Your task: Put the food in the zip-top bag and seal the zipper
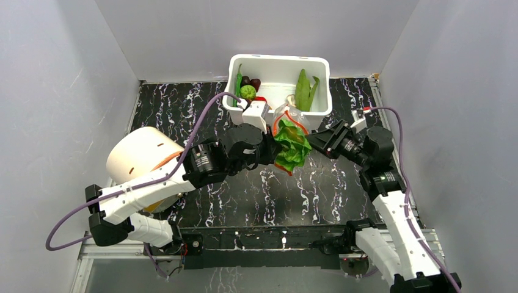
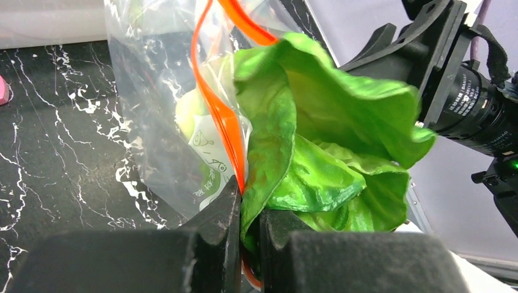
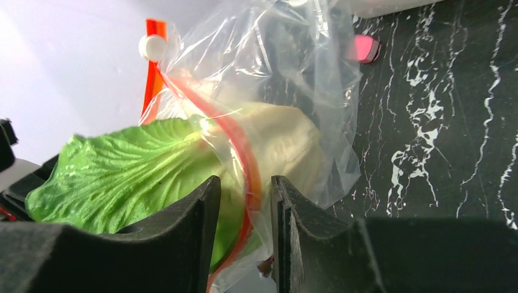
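A clear bag (image 2: 146, 91) with an orange zip strip (image 2: 223, 125) hangs above the table. Leafy green lettuce (image 1: 293, 148) is partly inside it, its frilly leaves spilling out of the mouth. My left gripper is shut on the bag's orange edge, with a lettuce leaf squeezed in beside it. On the opposite side, my right gripper stands part open, its fingers (image 3: 211, 201) apart. The bag's orange edge and clear film run between or just beyond those fingers; contact cannot be made out.
Behind the bag stands a white bin (image 1: 281, 59) holding green pods (image 1: 303, 91), a green pepper (image 1: 238, 79), a round green vegetable (image 1: 247, 92) and dark round items (image 1: 255, 82). A beige cylinder (image 1: 137, 155) sits at left. The front of the dark marbled table (image 1: 256, 201) is clear.
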